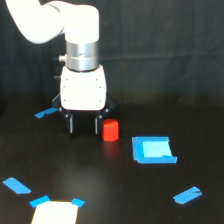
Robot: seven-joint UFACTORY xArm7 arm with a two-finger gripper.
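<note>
A small red block (111,131) stands on the dark table near the middle of the camera view. My gripper (84,126) points down just left of it. Its two black fingers are spread apart, with nothing visible between them. The right finger is close to the block's left side; whether they touch I cannot tell.
Right of the block lies a white square bordered with blue tape (151,137). Another pale square (54,213) with blue tape corners is at the front left. Blue tape strips (187,195) mark other spots. Much of the dark table is clear.
</note>
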